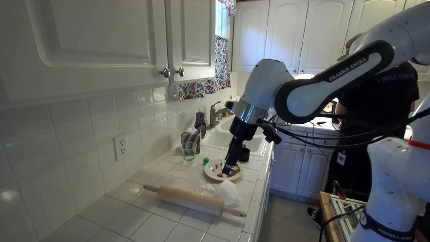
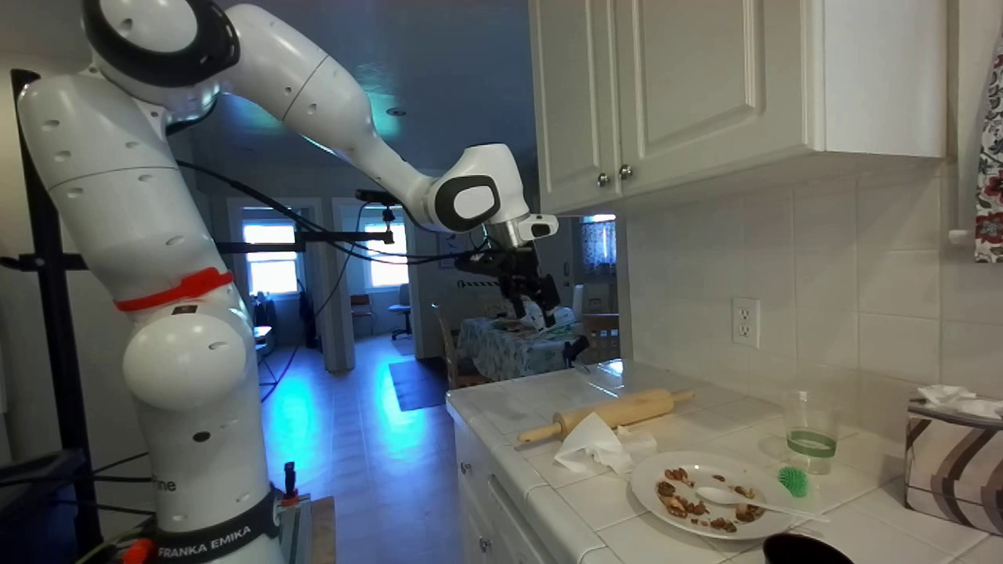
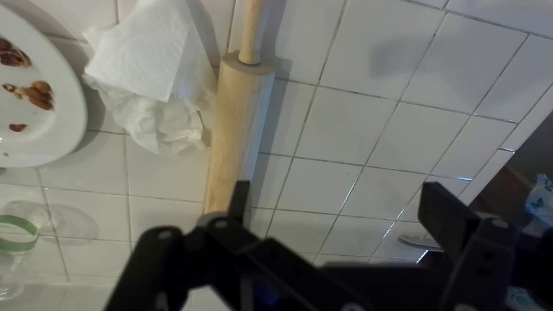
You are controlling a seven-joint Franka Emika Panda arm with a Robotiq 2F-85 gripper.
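Observation:
My gripper is open, its two dark fingers wide apart with nothing between them. It hangs in the air above the counter, well clear of the surface in exterior view 2. Under it in the wrist view, a wooden rolling pin point(image 3: 236, 119) passes beneath the left finger. Crumpled white tissue point(image 3: 150, 67) lies against the pin's side. Further left is a white plate point(image 3: 67, 122), partly cut off there. In exterior view 2 the plate holds brown nut pieces point(image 2: 682, 503) and a white plastic spoon point(image 2: 743, 498) that overhangs the rim.
Beyond the plate are a clear cup point(image 2: 811, 437), a green spiky ball point(image 2: 793, 481), a striped tissue box point(image 2: 954, 460) and a black cup point(image 2: 804, 550). The sink point(image 1: 217, 137) lies further back. Bare tile point(image 3: 357, 124) stretches right of the pin. A person point(image 1: 375, 105) stands behind the arm.

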